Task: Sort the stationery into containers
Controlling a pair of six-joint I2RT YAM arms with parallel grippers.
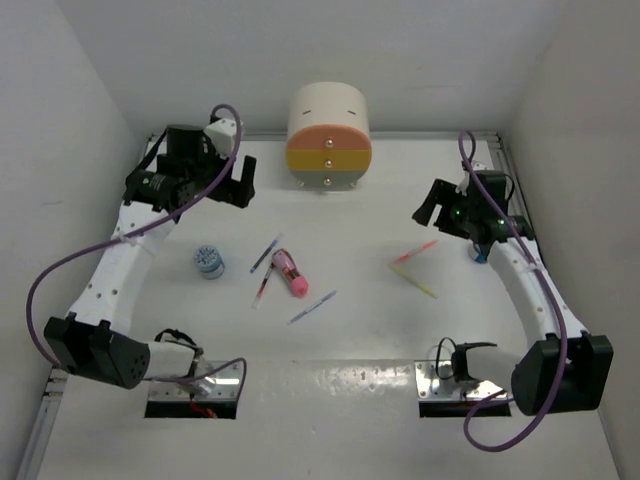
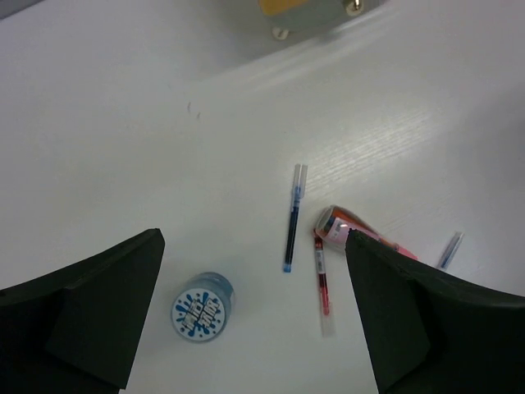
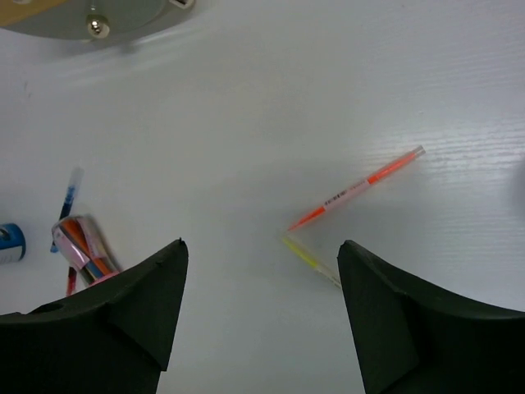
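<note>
My left gripper [image 1: 236, 184] and right gripper [image 1: 432, 210] are open, raised above the table, empty. A blue pen [image 2: 292, 222], a red pen [image 2: 322, 287], a pink pencil pouch [image 1: 290, 272] and another blue pen [image 1: 312, 307] lie in the middle. On the right, an orange-red stick [image 3: 353, 189] and a yellow one [image 3: 305, 254] lie below my right gripper. A blue round container [image 1: 209, 262] stands at the left. A rounded drawer cabinet [image 1: 329, 110] with orange, yellow and grey drawers stands at the back.
A blue object [image 1: 480, 255] at the far right is partly hidden by the right arm. The table is bare between the cabinet and the pens.
</note>
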